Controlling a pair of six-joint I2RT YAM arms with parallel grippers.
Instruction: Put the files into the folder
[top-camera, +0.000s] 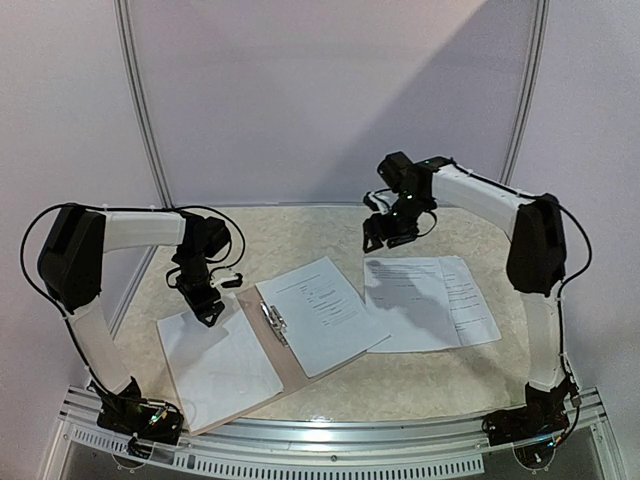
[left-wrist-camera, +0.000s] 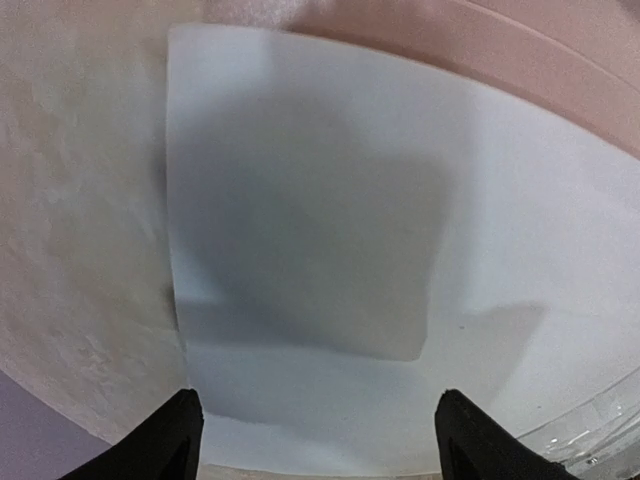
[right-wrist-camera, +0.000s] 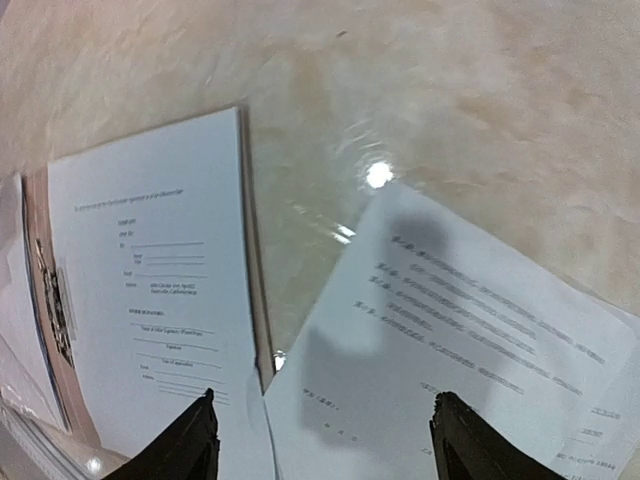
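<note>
An open folder (top-camera: 290, 368) with a metal clip (top-camera: 274, 322) lies centre-left. A printed sheet (top-camera: 318, 315) lies flat on its right half, also in the right wrist view (right-wrist-camera: 150, 280); white paper (top-camera: 215, 370) covers its left half. Loose printed sheets (top-camera: 420, 310) lie to the right, the nearer one touching or overlapping the folder's edge. My left gripper (top-camera: 207, 305) is open above the left half, over paper (left-wrist-camera: 520, 230) in its wrist view. My right gripper (top-camera: 380, 238) is open, nothing between its fingers, above the back edge of the loose sheets (right-wrist-camera: 450, 330).
Bare table (top-camera: 260, 230) runs along the back and along the front right. A metal rail (top-camera: 340, 431) borders the front edge. Walls enclose the sides and back.
</note>
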